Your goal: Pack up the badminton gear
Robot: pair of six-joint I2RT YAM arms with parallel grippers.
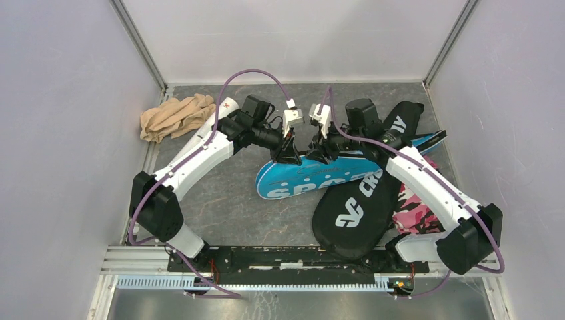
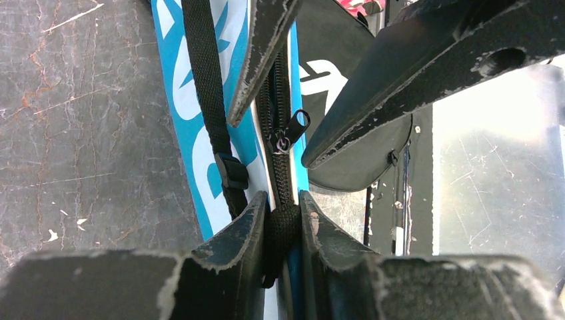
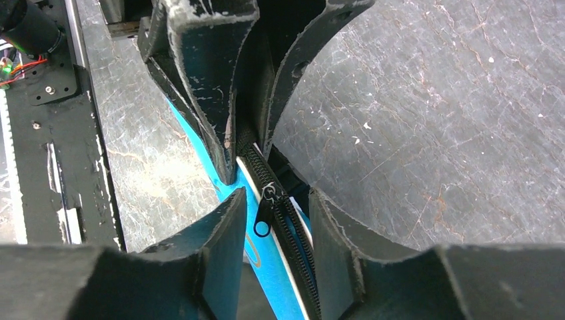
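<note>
The blue racket bag [image 1: 313, 175] stands on its side across the middle of the floor, its zipped edge facing up. My left gripper is shut on the black end tab [image 2: 282, 233] of the zipper, pinching the bag's edge. Just beyond it, the black zipper pull [image 2: 295, 127] sits on the zip track. In the right wrist view, my right gripper stands open, straddling the bag's zipped edge. The zipper pull [image 3: 264, 217] lies between its fingers, closer to the left one; no grip on it shows. Both grippers are close together in the top view.
Under the blue bag lies a black racket cover [image 1: 350, 223]. Pink camouflage cloth [image 1: 414, 212] is at the right, partly beneath my right arm. A tan towel [image 1: 174, 117] and a white tube [image 1: 193, 143] rest at the left. Bare floor shows front left.
</note>
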